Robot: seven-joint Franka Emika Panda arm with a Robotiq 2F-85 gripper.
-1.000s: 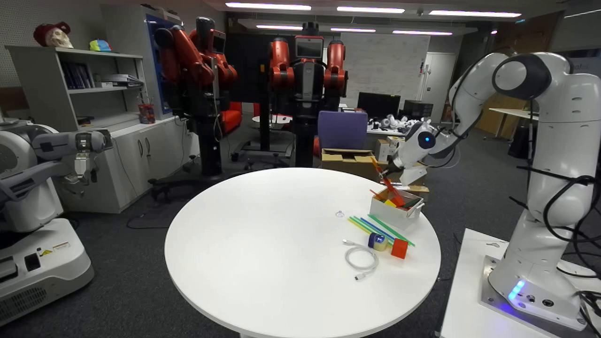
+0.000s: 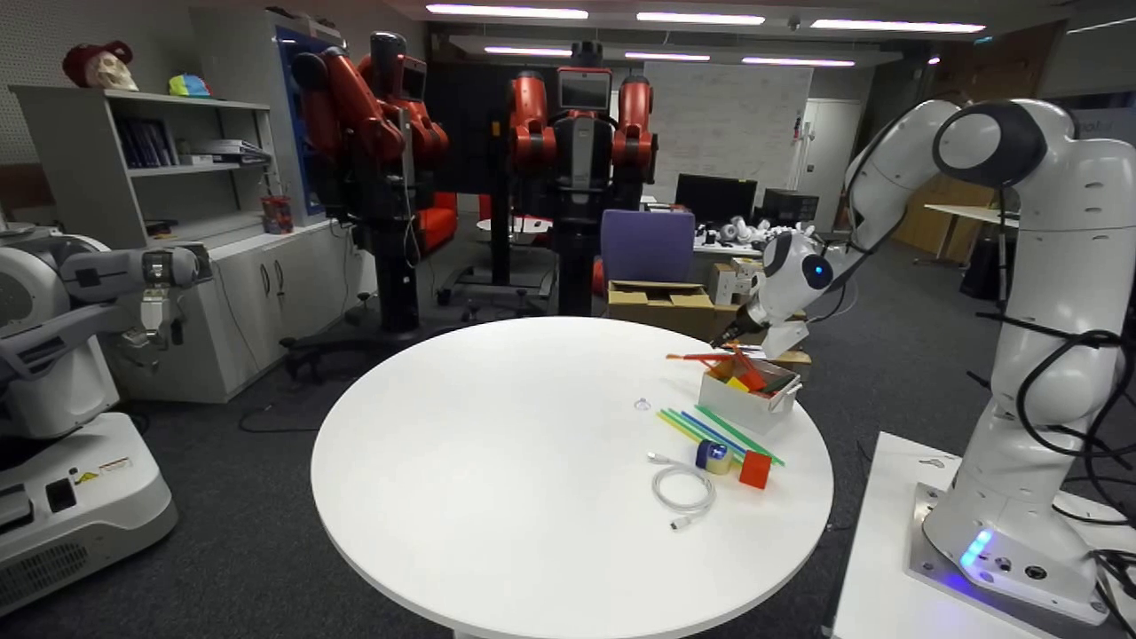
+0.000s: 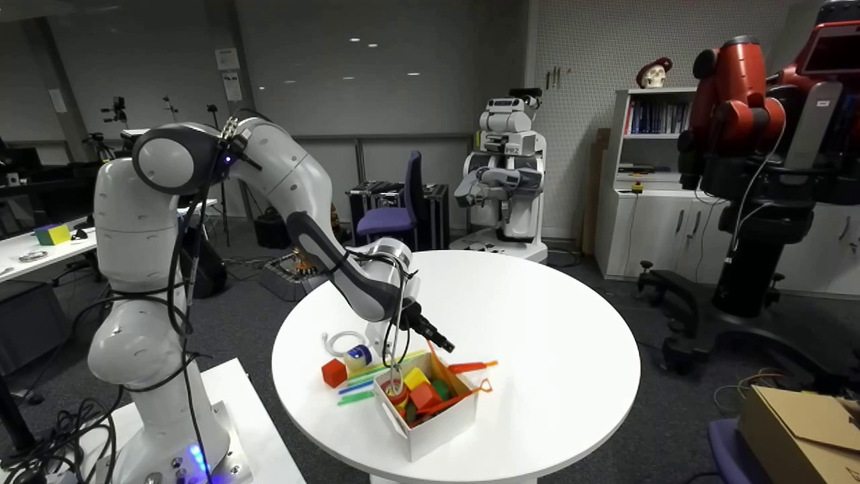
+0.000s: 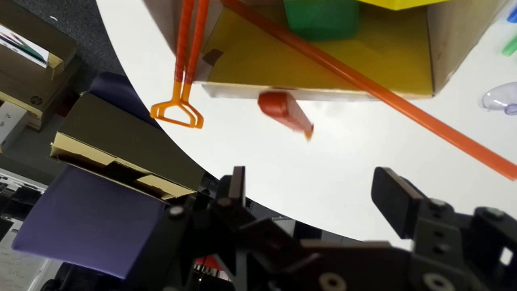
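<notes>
My gripper stands open near the far side of the box, a wide gap between its fingers and nothing in it. A red object with an orange tip [image 4: 286, 110] appears blurred just past the rim of the white box [image 3: 443, 435], ahead of the fingertips and apart from them. In exterior view 2 this red object [image 3: 469, 367] sticks out beside the box; whether it rests on anything I cannot tell. Inside the box are a yellow block [image 3: 416, 378], a red block [image 3: 424, 396] and a green block [image 4: 322, 19].
A long orange stick [image 4: 358, 80] crosses the rim, and orange looped handles [image 4: 177, 114] overhang it. Coloured sticks [image 2: 708, 428], a small jar with a blue lid [image 2: 714, 457], a red cube [image 2: 755, 469] and a coiled white cable [image 2: 682, 490] lie nearby. The table's [image 2: 500, 458] left side is clear.
A second ago a red-orange object stood upright at my gripper above the box. Now it is out of the fingers, and a red-orange length points left past the rim. The gripper has shifted slightly.
</notes>
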